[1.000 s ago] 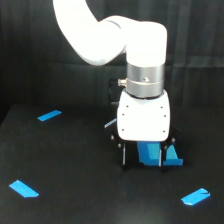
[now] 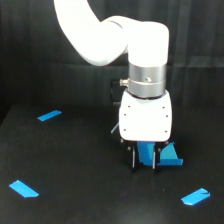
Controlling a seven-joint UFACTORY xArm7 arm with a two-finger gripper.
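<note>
My gripper [image 2: 145, 160] points straight down near the middle right of the dark table, its two dark fingers [image 2: 134, 157] standing a moderate gap apart. A blue object [image 2: 168, 155] lies at the gripper, showing between the fingers and out past the right one. The white hand covers its upper part. Whether the fingers touch it or only stand in front of it does not show.
Blue tape strips mark the table: one at the back left [image 2: 49, 115], one at the front left [image 2: 23, 189] and one at the front right [image 2: 196, 197]. The black table [image 2: 80, 160] is bare left of the gripper. A dark curtain [image 2: 40, 60] hangs behind.
The fingers have come closer together, each moving inward. The hand sits slightly further to the right. The blue object looks nearly unmoved.
</note>
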